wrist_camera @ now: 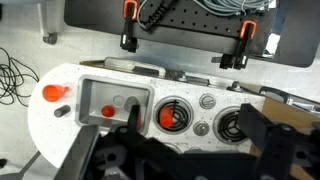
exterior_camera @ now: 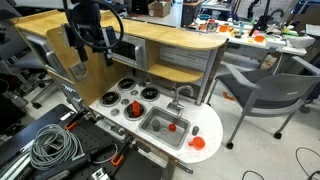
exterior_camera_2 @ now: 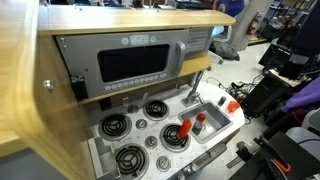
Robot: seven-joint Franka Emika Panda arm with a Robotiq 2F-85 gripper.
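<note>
My gripper (exterior_camera: pixel 95 57) hangs high over the left end of a toy kitchen, above the stove. In the wrist view its two dark fingers (wrist_camera: pixel 262 142) stand wide apart, so the gripper is open, with nothing held between them. Below lies a red object (wrist_camera: pixel 166 118) on the stove, on a burner; in exterior view 1 it sits near the stove's front. A small red item (exterior_camera: pixel 172 127) rests inside the grey sink (exterior_camera: pixel 146 126). Farther right, an orange-red round object (exterior_camera: pixel 198 142) lies on the white counter. Exterior view 2 does not show my gripper.
A wooden shelf (exterior_camera: pixel 190 40) with a microwave (exterior_camera_2: pixel 135 62) runs along the back. The faucet (exterior_camera: pixel 183 93) rises behind the sink. In front lie coiled cables (exterior_camera: pixel 55 148). A grey chair (exterior_camera: pixel 265 90) stands to the right. A small metallic item lies on the white counter beside the orange-red object.
</note>
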